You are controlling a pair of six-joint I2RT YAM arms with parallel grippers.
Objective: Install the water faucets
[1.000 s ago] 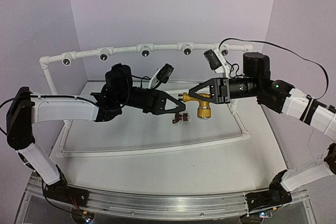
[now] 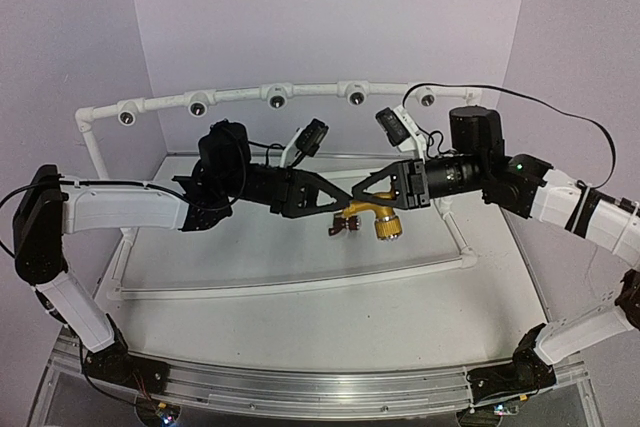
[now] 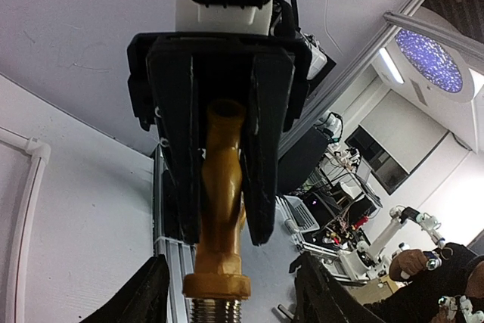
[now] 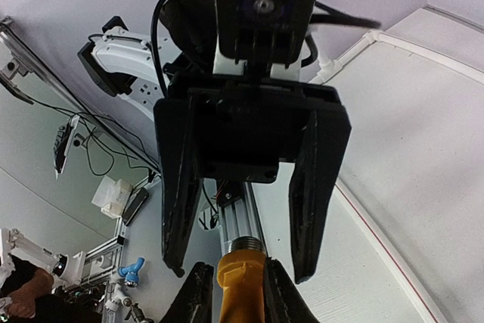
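Note:
A yellow faucet [image 2: 386, 226] hangs above the board in my right gripper [image 2: 356, 195], its ridged knob pointing down. In the right wrist view, both right fingers press against the yellow body [image 4: 242, 293]. My left gripper [image 2: 346, 201] meets the right one nearly tip to tip. Its fingers [image 4: 306, 217] stand wide apart on either side of the faucet's threaded end [image 4: 246, 244], clear of it. The left wrist view also has the thread [image 3: 215, 310] between spread left fingers. On the white board behind lies a red-brown faucet [image 2: 345, 224].
A white pipe rack [image 2: 235, 95] with several empty sockets, such as the middle one [image 2: 277, 101], runs across the back. White pipe [image 2: 290, 287] frames the board. The front of the table [image 2: 330, 332] is clear.
My right gripper has moved left with the yellow faucet, bringing its threaded end between the left fingers. The left arm has barely moved.

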